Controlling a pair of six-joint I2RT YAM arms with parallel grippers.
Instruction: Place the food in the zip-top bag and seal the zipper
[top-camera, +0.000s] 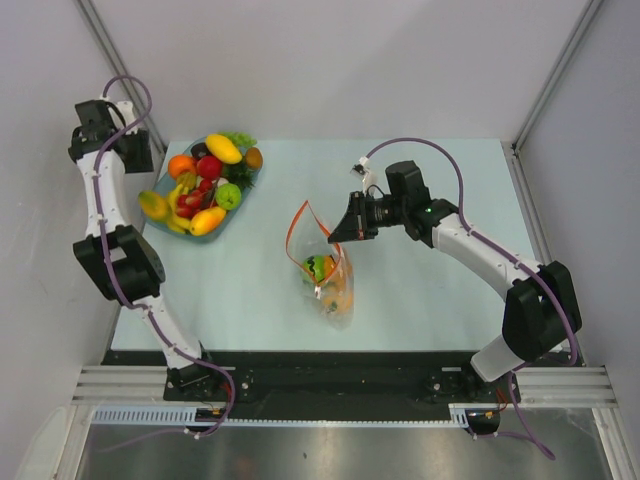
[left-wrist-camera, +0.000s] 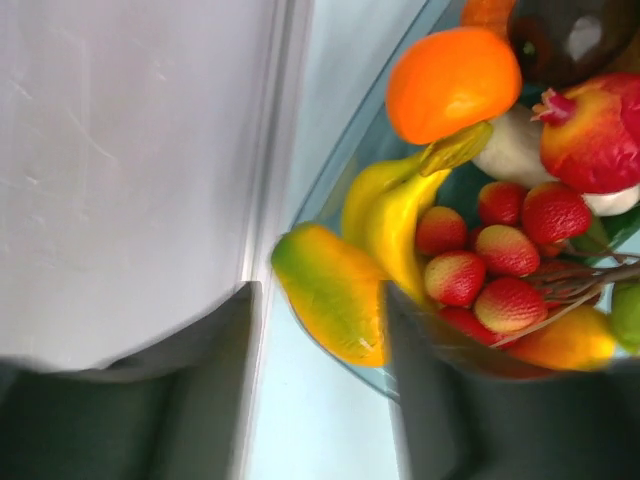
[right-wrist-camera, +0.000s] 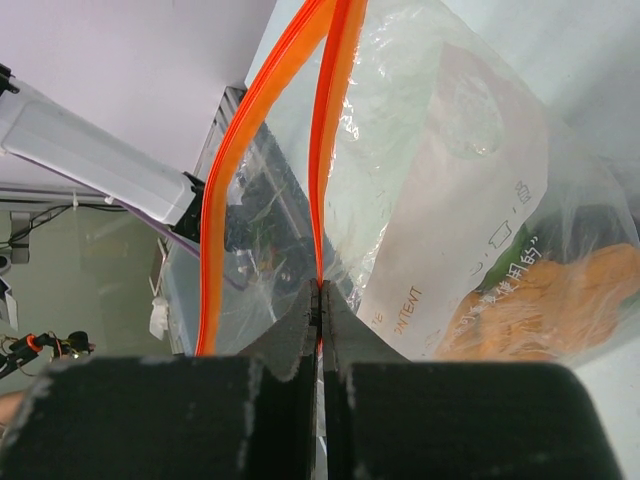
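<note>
My left gripper (top-camera: 137, 150) hangs at the left wall, just left of the blue bowl (top-camera: 215, 225) of food; in the left wrist view its blurred fingers stand apart with nothing seen held, a mango (left-wrist-camera: 325, 290) and bananas (left-wrist-camera: 395, 220) beyond them. My right gripper is shut on the orange-zippered rim of the zip top bag (right-wrist-camera: 450, 150), holding it upright at the table's middle. Green and orange food (top-camera: 320, 268) lies inside the bag.
The bowl also holds an orange (left-wrist-camera: 450, 85), a pomegranate (left-wrist-camera: 590, 140), red berries (left-wrist-camera: 505, 250) and other produce. The table (top-camera: 220, 300) is clear in front of the bowl and right of the bag.
</note>
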